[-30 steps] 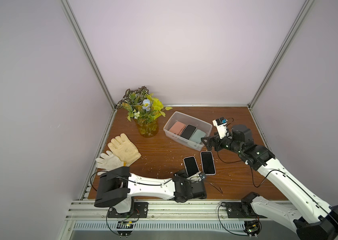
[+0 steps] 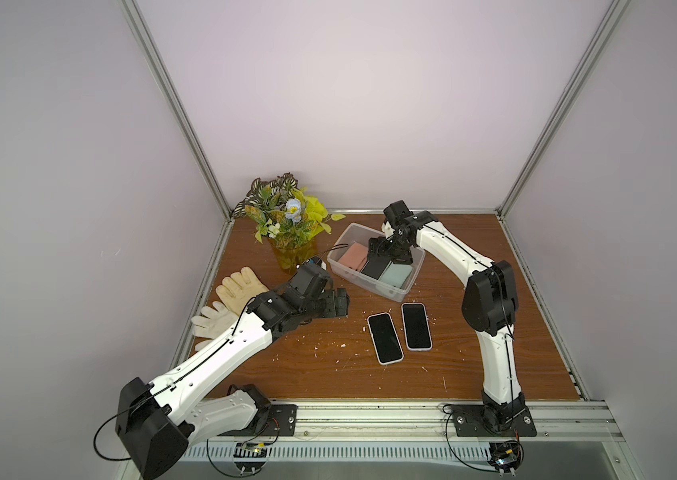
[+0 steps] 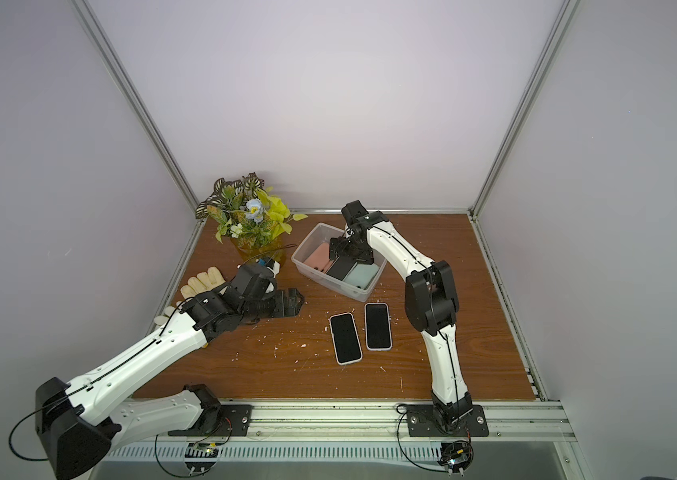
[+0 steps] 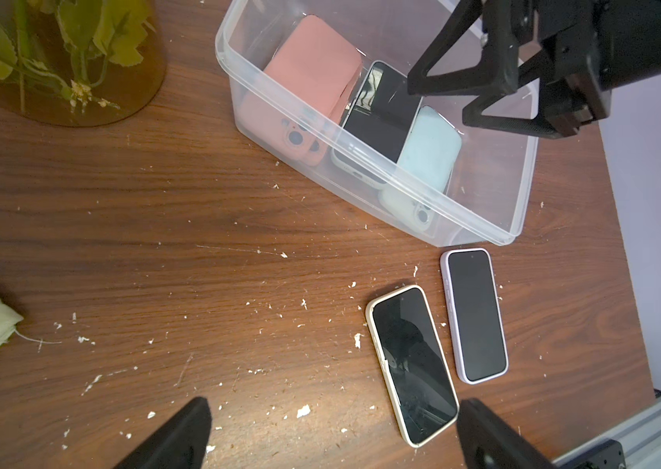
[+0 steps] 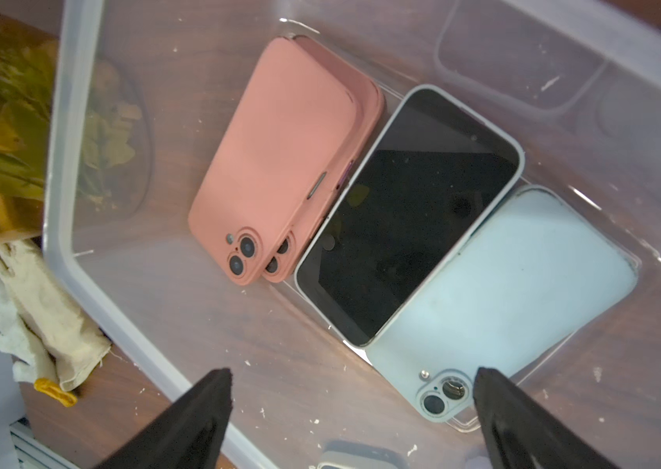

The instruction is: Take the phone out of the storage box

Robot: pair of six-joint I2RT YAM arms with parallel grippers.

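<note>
The clear storage box (image 2: 334,264) holds two pink phones (image 5: 260,156), a white-rimmed black phone (image 5: 404,215) and a pale blue phone (image 5: 506,297). My right gripper hangs over the box, open and empty, with these phones beneath it. My left gripper is open above the table, front-left of the box, with nothing between its fingers. Two phones, one cream-edged (image 4: 412,363) and one lilac-edged (image 4: 475,312), lie on the table in front of the box.
A vase of flowers (image 2: 294,256) stands left of the box. Work gloves (image 2: 242,292) lie at the left edge, partly behind my left arm. The table (image 2: 474,368) is bare at the front right.
My right gripper has moved up and leftward to over the box. My left arm has risen from the table's front toward the middle. The phones appear unmoved.
</note>
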